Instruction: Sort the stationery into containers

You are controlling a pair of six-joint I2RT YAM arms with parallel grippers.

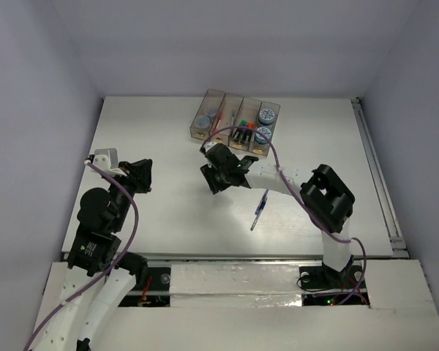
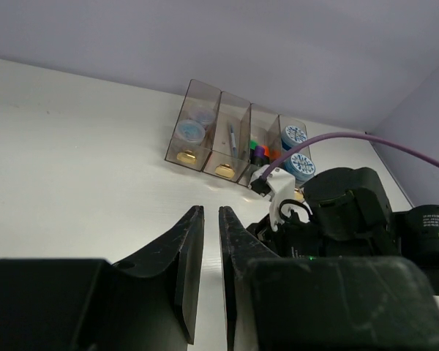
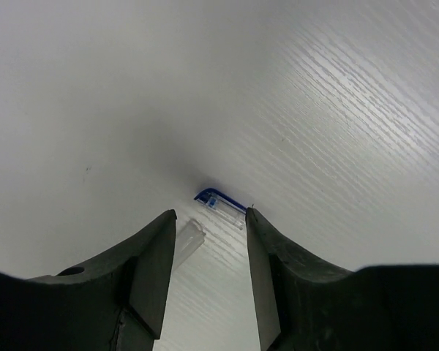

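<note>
Two slim blue pens (image 1: 260, 209) lie nearly in line on the table, right of centre. In the right wrist view, a blue pen's end (image 3: 221, 205) shows between and beyond my finger tips, and a clear pen end (image 3: 186, 243) is partly behind the left finger. My right gripper (image 1: 214, 186) is open above the table, left of the pens, holding nothing. My left gripper (image 1: 148, 175) stands far left, shut, with nothing visible between its fingers. A clear compartment box (image 1: 213, 102) sits at the back.
The box holds round tape rolls (image 1: 203, 122), slim pens (image 1: 218, 121), capped markers (image 1: 243, 133) and blue-white tins (image 1: 266, 116) in separate compartments. Bare tabletop (image 1: 175, 212) lies between the arms. Walls border the table at back and sides.
</note>
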